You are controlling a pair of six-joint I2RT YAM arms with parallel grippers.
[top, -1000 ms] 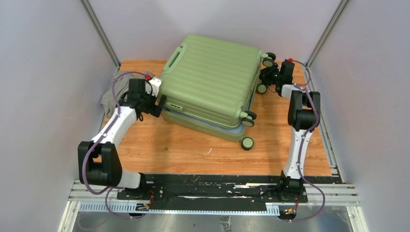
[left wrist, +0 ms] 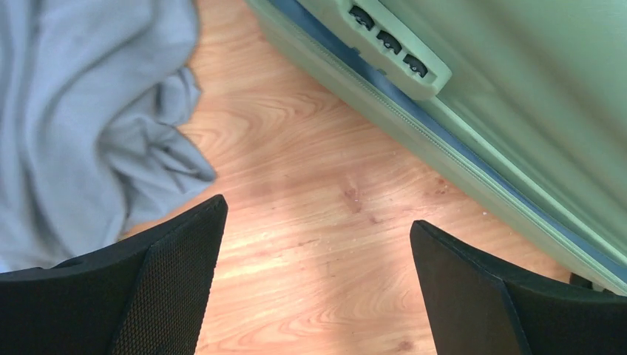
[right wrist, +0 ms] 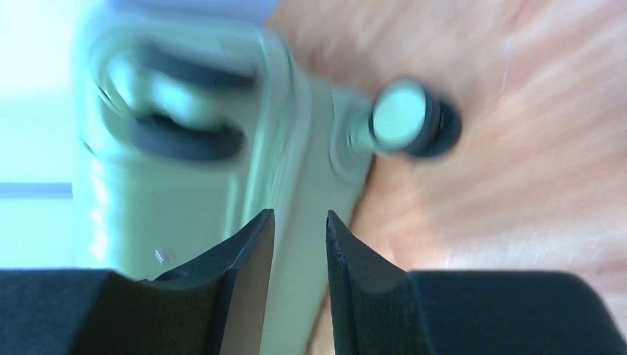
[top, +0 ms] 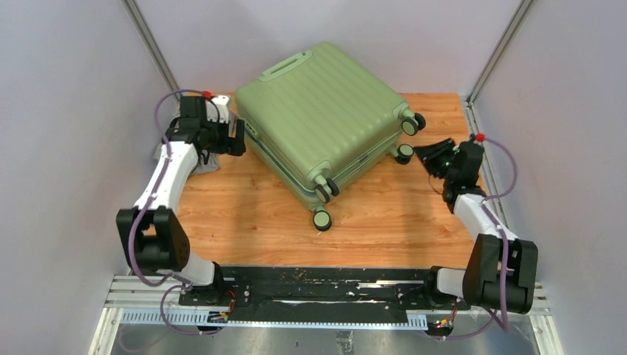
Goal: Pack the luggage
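Note:
A green suitcase (top: 318,111) with its lid slightly ajar lies flat and askew on the wooden board (top: 251,237), its wheels toward the front and right. My left gripper (top: 233,137) is open beside the suitcase's left end; in the left wrist view the combination lock (left wrist: 388,41) and zip edge are above its empty fingers. My right gripper (top: 425,155) is part open just right of a lower wheel (top: 403,154); the blurred right wrist view shows nothing between its fingertips.
A crumpled grey cloth (left wrist: 103,133) lies at the left, partly under my left arm in the top view. Bare board is free at the front and far right. Grey walls bound the sides and back.
The suitcase has swung round, its front corner moving left from its place a second ago. My right gripper moved toward the front and right; my left arm shifted slightly.

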